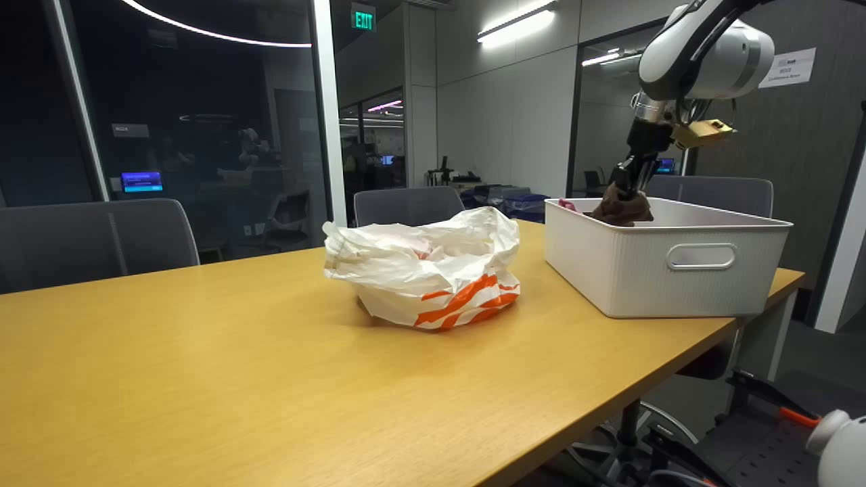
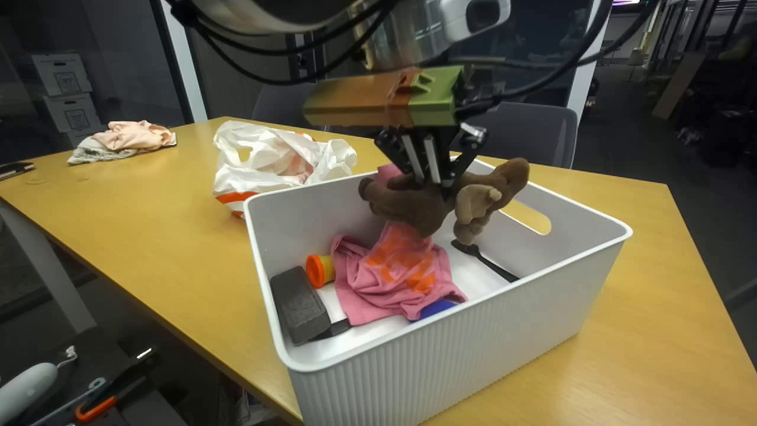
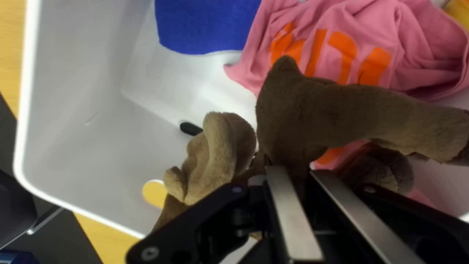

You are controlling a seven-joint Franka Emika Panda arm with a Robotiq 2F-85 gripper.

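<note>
My gripper (image 2: 441, 186) is shut on a brown plush toy (image 2: 415, 209). The toy hangs at rim height over the white bin (image 2: 454, 355), with its limbs drooping to both sides. In the wrist view the plush (image 3: 307, 118) lies across the fingers and covers their tips. Below it, inside the bin, a pink cloth (image 2: 369, 284) with orange print is crumpled on the floor, and a pink part of cloth also shows just behind the plush. In exterior view 1 the bin's front wall (image 1: 690, 284) hides everything but most of the toy and a bit of pink cloth.
The bin also holds a black brush-like block (image 2: 299, 305), a yellow-orange tub (image 2: 319, 270), a blue item (image 3: 206, 26) and a black handle (image 2: 486, 259). A white plastic bag (image 1: 430, 268) stands beside the bin. Folded cloths (image 2: 131, 138) lie at the table's far end.
</note>
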